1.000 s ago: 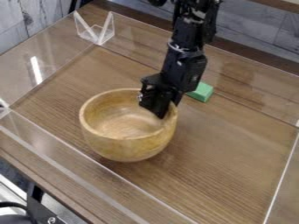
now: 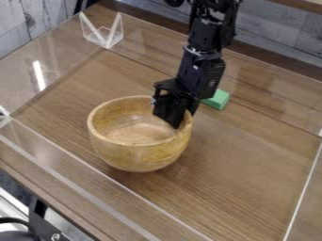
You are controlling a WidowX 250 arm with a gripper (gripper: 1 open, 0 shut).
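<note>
A tan wooden bowl (image 2: 131, 151) sits on the wooden table in the lower middle. My black gripper (image 2: 172, 104) reaches down to the bowl's back right rim, its fingers at or over that rim. Whether it is open or shut on the rim is hidden by its dark body. A green block (image 2: 217, 100) lies just behind and right of the gripper.
A clear plastic object (image 2: 104, 30) stands at the back left. The table (image 2: 251, 169) is bare to the right and front, with a raised edge along the back.
</note>
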